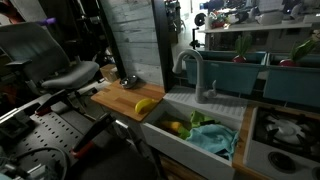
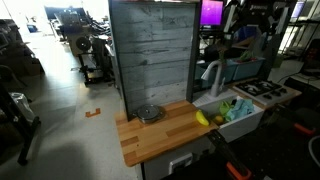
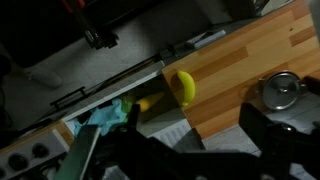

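My gripper stands open in the wrist view, its dark fingers [image 3: 262, 130] wide apart with no object visibly held. Below it, a yellow banana-like object [image 3: 187, 87] rests on the wooden counter [image 3: 225, 75], close to the sink edge. In exterior view 1 the same yellow object [image 1: 144, 105] lies just left of the white sink [image 1: 218, 162]. Inside the sink are a crumpled teal cloth [image 1: 212, 136] and a smaller yellow item [image 1: 177, 128]; the wrist view shows this yellow item [image 3: 149, 102] partly in shadow.
A round metal pan [image 2: 148, 112] sits on the counter by the grey wall panel [image 2: 155, 60]. The white faucet [image 1: 200, 75] rises behind the sink, and a stove [image 1: 282, 140] stands to its right. Bare wood lies between pan and yellow object.
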